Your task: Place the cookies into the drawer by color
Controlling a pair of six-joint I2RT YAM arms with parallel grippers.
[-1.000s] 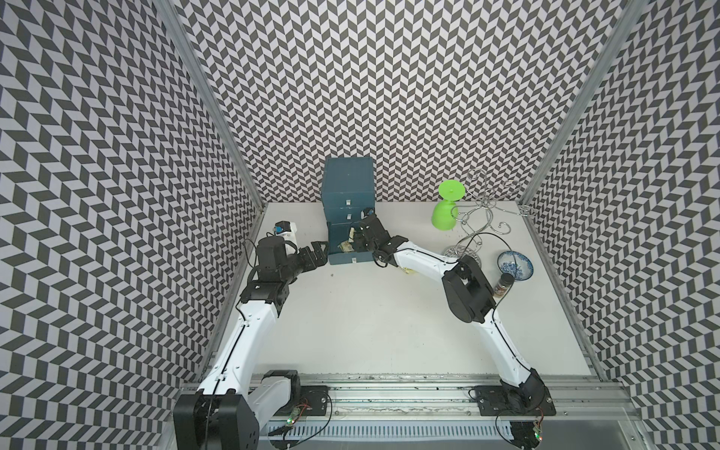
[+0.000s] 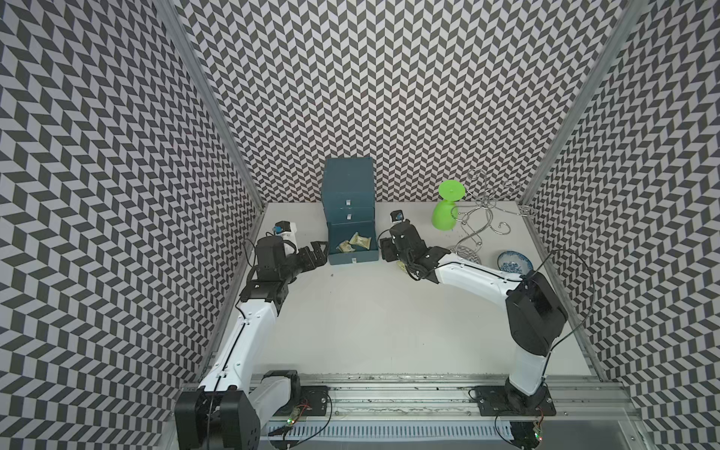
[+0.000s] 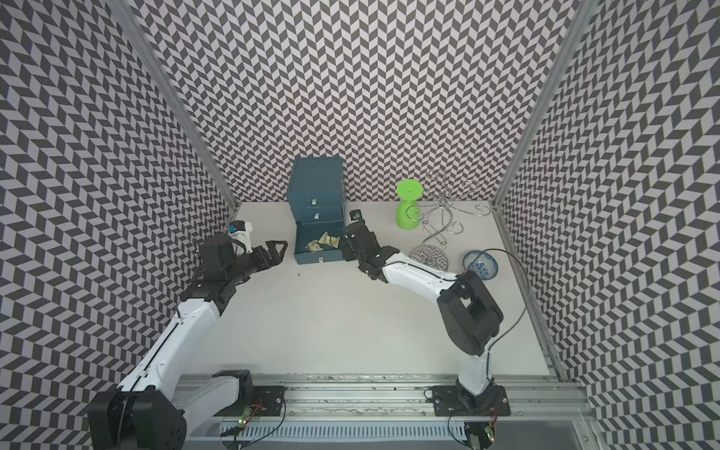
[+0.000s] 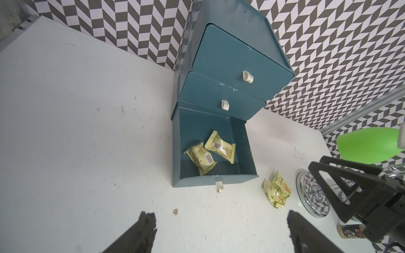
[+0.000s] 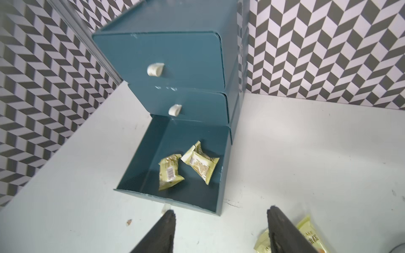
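Observation:
The bottom drawer [image 4: 176,147] of the teal cabinet [image 2: 347,176] is pulled out and holds two yellow-green wrapped cookies [image 4: 220,146] [image 5: 169,170]. More yellow-green cookies [image 4: 276,189] lie on the table right of the drawer. My left gripper [image 2: 319,252] stands open left of the drawer, with nothing between its fingers. My right gripper [image 2: 384,249] is just right of the drawer, above the loose cookies, its fingers apart with nothing seen between them in its wrist view.
A green hourglass-shaped object [image 2: 446,210], a metal hook stand [image 2: 487,225] and a blue patterned dish [image 2: 514,262] stand at the right. A small jar [image 4: 350,231] is beside them. The front middle of the table is clear.
My right arm has moved right, out from over the drawer, leaving both cookies in it in plain view. My left arm looks still.

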